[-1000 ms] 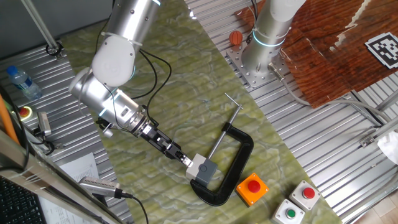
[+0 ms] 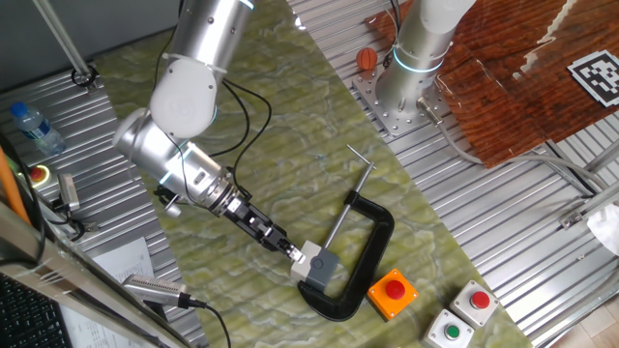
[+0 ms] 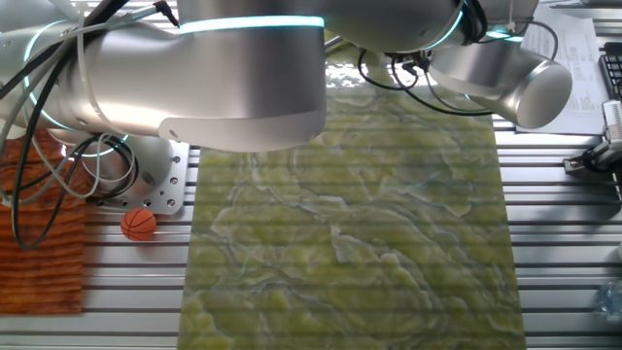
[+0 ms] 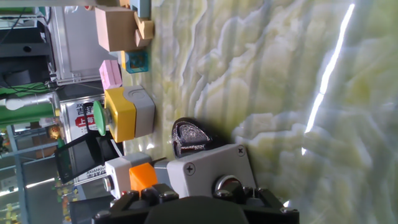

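Note:
A small light-and-dark grey box [image 2: 316, 264] rests by the lower end of a black C-clamp [image 2: 385, 242] on the green marbled mat. My gripper [image 2: 294, 253] has its tips right at the pale side of this box. In the wrist view, the grey box [image 4: 211, 168] shows two corner screws and a round metal button [image 4: 228, 185], close in front of the black fingers [image 4: 270, 200]. Part of a dark, rounded metal piece [image 4: 190, 137] shows behind it. The fingertips are partly hidden by the gripper body, so their spacing is unclear. The second exterior view does not show the gripper or box.
An orange box with a red button [image 2: 394, 294] sits right of the clamp. Beyond it are a red-button box [image 2: 475, 302] and a green-button box [image 2: 450, 332]. My arm's base [image 2: 397, 101] and a small basketball [image 2: 367, 60] stand off the mat. The mat's upper middle is clear.
The arm has shifted slightly to the right, and the gripper's tips have edged closer against the box. The clamp and button boxes look unmoved.

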